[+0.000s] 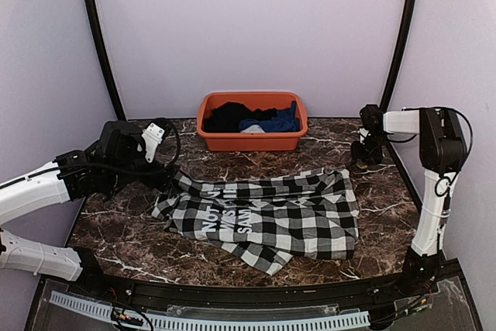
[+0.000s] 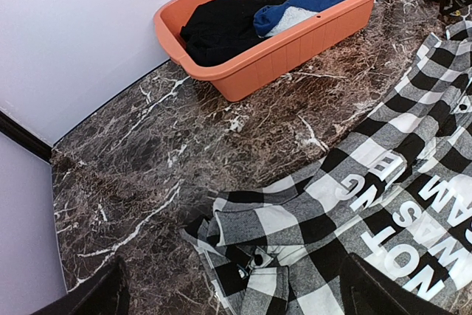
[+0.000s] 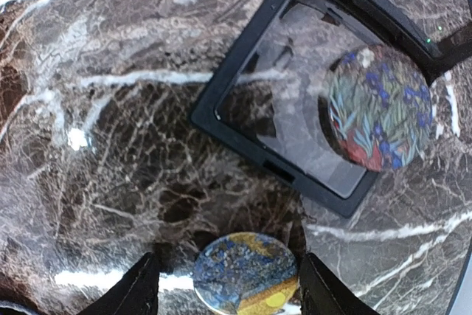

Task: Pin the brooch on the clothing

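A black-and-white checked garment with white lettering (image 1: 294, 230) lies spread across the middle of the table. My left gripper hangs open over its left end, nothing held. At the back right, my right gripper is low and open, its fingers either side of a round patterned brooch (image 3: 243, 267); whether they touch it I cannot tell. Beside it in the right wrist view, a black-framed clear case (image 3: 243, 94) has another round patterned piece (image 3: 380, 105) on it.
An orange bin (image 1: 252, 142) of dark and blue clothing stands at the back centre. Walls close off the back and both sides. Bare marble table shows around the garment.
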